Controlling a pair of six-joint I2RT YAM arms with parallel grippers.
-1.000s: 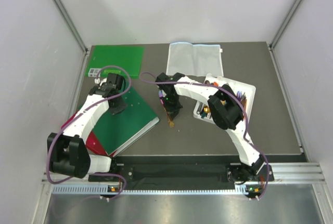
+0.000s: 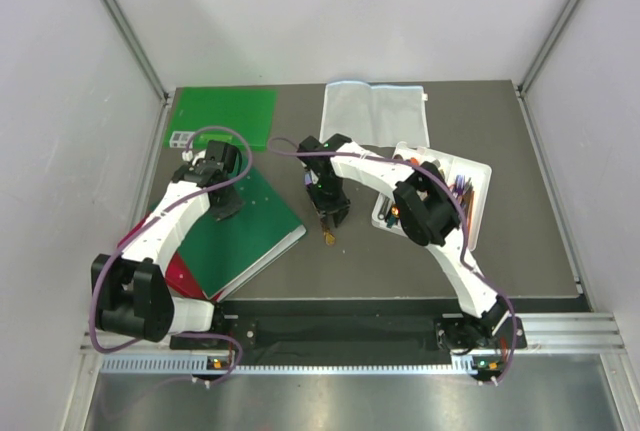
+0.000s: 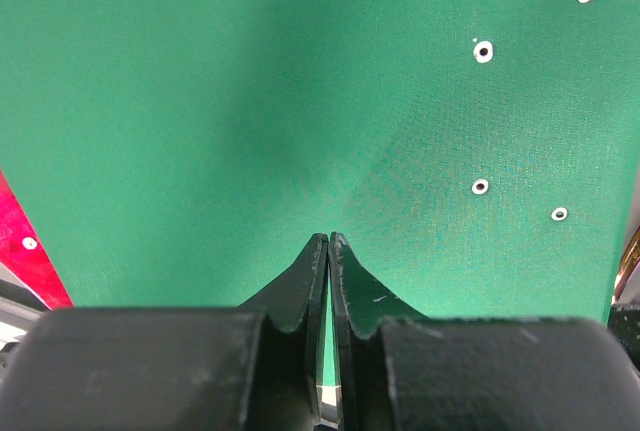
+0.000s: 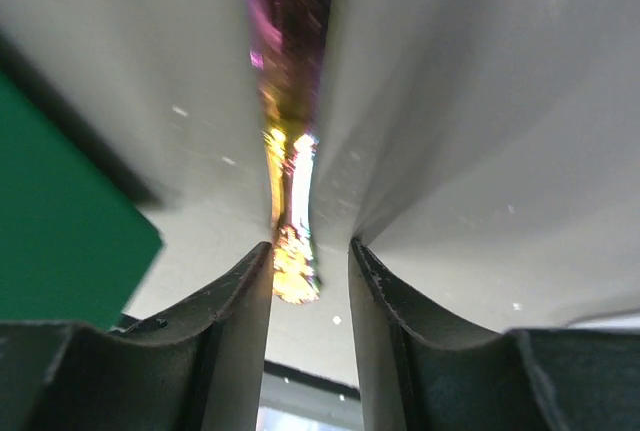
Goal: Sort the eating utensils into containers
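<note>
A shiny utensil with a purple-to-gold handle (image 4: 292, 191) lies on the grey table, its gold end (image 2: 329, 238) pointing to the front edge. My right gripper stands open just above the gold end, one finger on each side of it in the right wrist view; nothing is gripped. The utensil's far part is hidden by the arm from above. At the right, a white compartment tray (image 2: 483, 213) holds several utensils, partly covered by my right arm. Over the green folder, my left gripper has its tips close together with a very narrow gap and nothing seen between them.
A dark green folder (image 2: 262, 219) lies over a red one (image 2: 182, 278) at the left. Behind it is a bright green sheet (image 2: 240, 109). A translucent white pouch (image 2: 375, 116) lies at the back. Table space is free in front of the tray.
My right gripper has spread its fingers and shifted slightly left, so they now straddle the utensil. The left arm and the utensil appear still.
</note>
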